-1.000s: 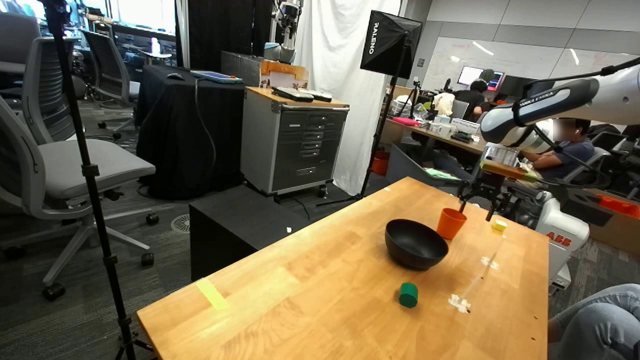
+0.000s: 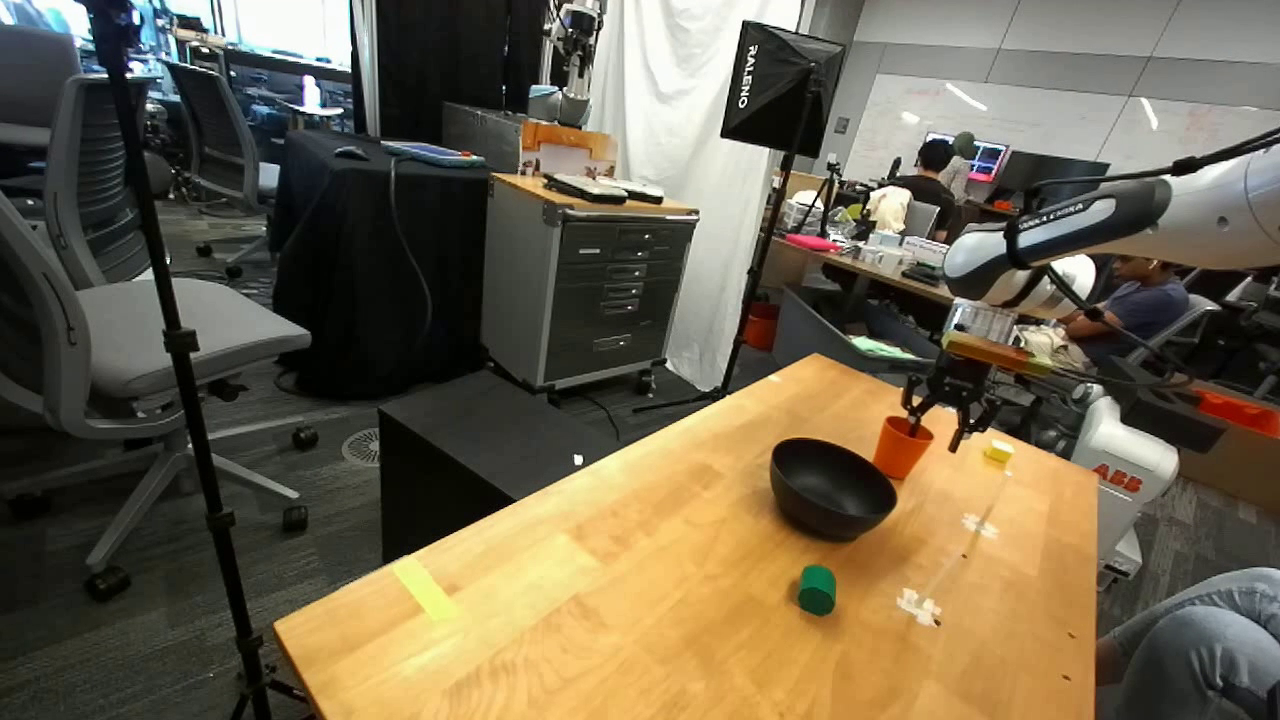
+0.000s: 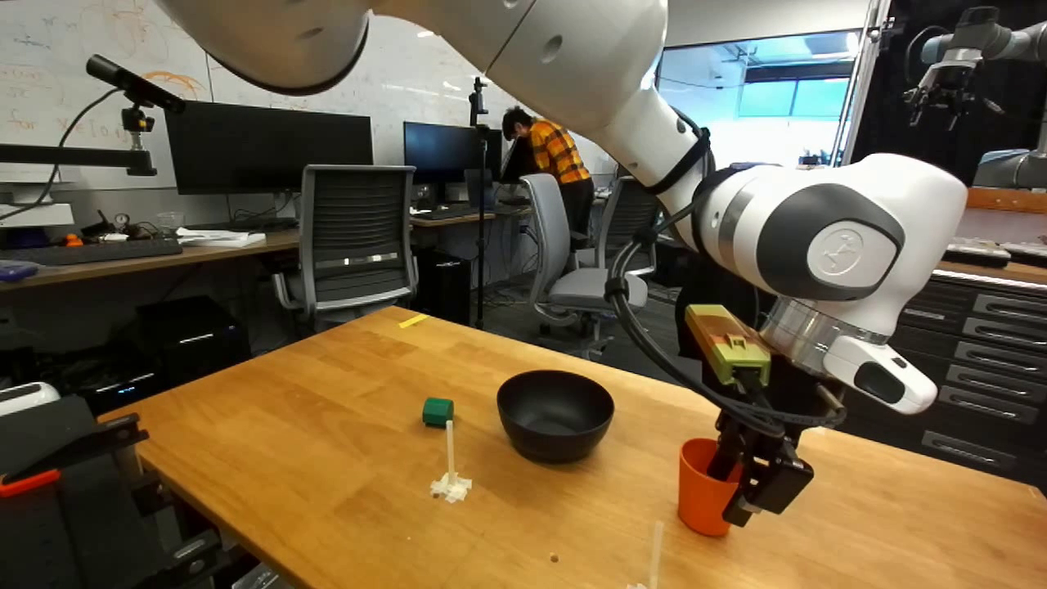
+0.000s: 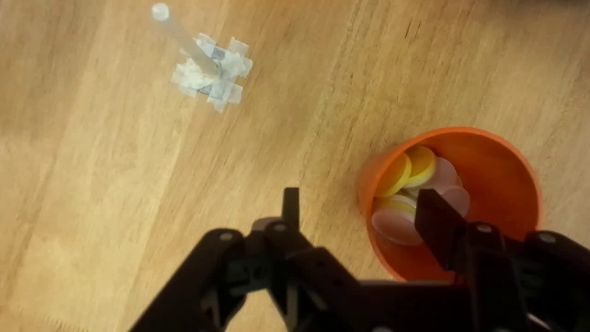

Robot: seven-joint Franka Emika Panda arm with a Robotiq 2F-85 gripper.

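Observation:
An orange cup (image 4: 500, 182) stands upright on the table, holding several yellow and pale pinkish discs (image 4: 423, 165). My gripper straddles the cup's wall: one finger (image 4: 437, 221) reaches over the opening, while the other finger (image 4: 290, 207) is outside, over bare wood. The fingers are part open, with clear space between each finger and the rim. In exterior view 2 the cup (image 3: 702, 491) is partly covered by the gripper (image 3: 731, 489). From exterior view 1, the gripper (image 2: 936, 430) appears at the cup's rim (image 2: 902, 446).
A black bowl (image 2: 831, 490) sits beside the cup, and a green cylinder (image 2: 817, 590) lies near it. A small yellow block (image 2: 998, 450) is at the table's far side. Thin upright posts (image 3: 451, 450) are taped along one side. The table's left half is clear.
The gripper has moved left and slightly down, bringing one finger into the cup's opening. Its fingers stand closer together than before. The cup, bowl and green cylinder have stayed put.

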